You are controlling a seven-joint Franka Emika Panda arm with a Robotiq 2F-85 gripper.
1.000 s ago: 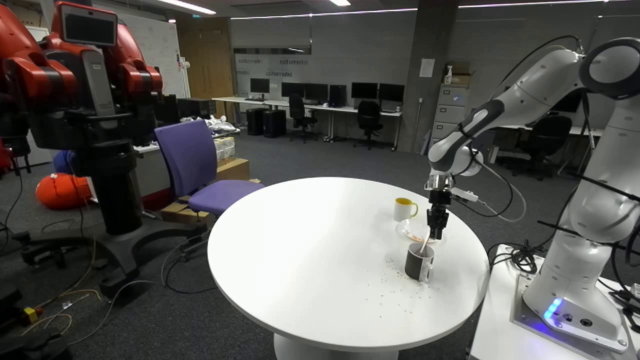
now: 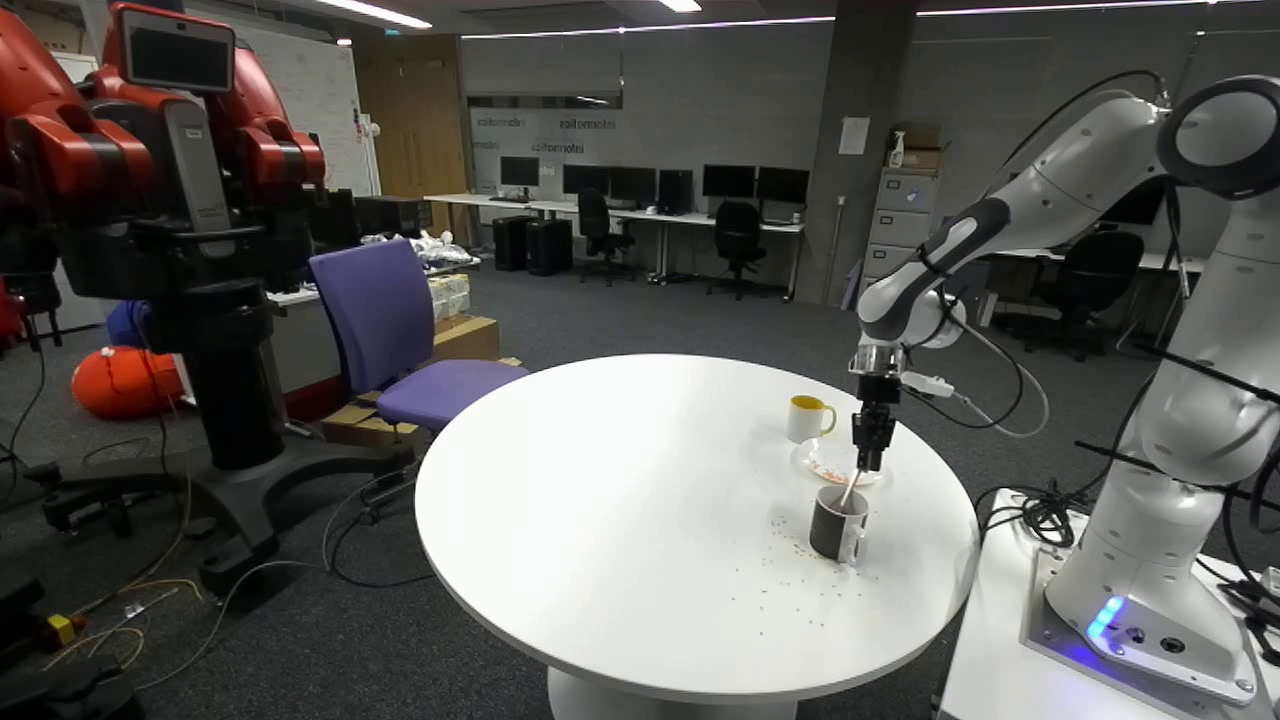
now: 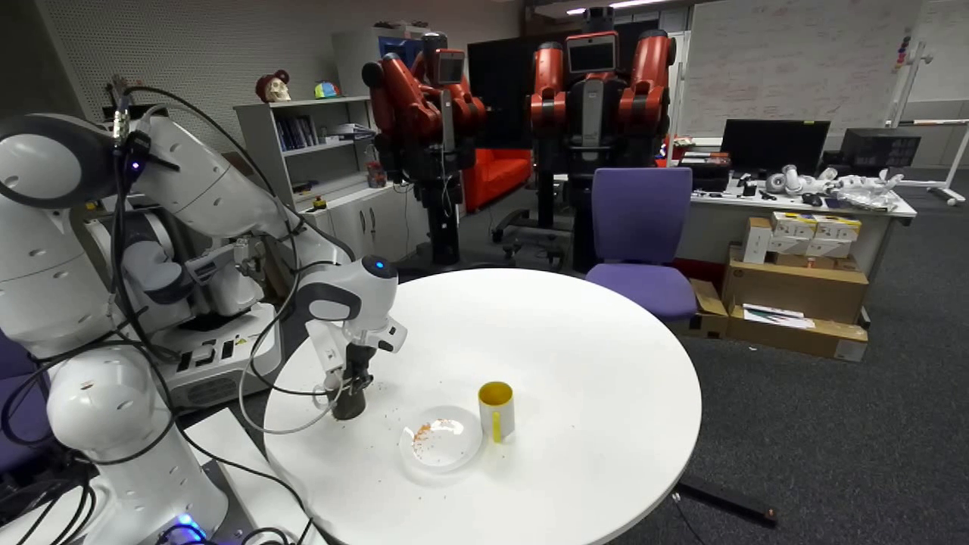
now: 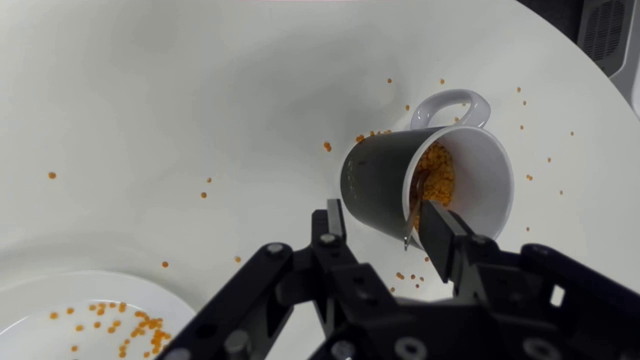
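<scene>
A dark grey mug [image 4: 378,174] with a white inside and white handle stands upright near the table's edge, holding small orange grains [image 4: 439,174]. A spoon [image 4: 414,213] leans in it with its handle rising over the rim. My gripper is above the mug, pointing down. Its two fingers are apart, one on each side of the spoon's handle, and I see neither touching it. In exterior view 1 the handle top meets the fingertips [image 2: 866,463] in outline. A white plate [image 3: 442,440] with some orange grains lies beside the mug.
A white mug [image 3: 496,413] with a yellow inside stands beyond the plate. Loose grains [image 4: 328,146] are scattered on the white table [image 2: 624,480] around the grey mug. Much of the table is bare. A purple chair [image 2: 372,318] stands at its far side.
My gripper has risen very slightly above the grey mug. The mug, spoon, plate and yellow-lined mug look unmoved.
</scene>
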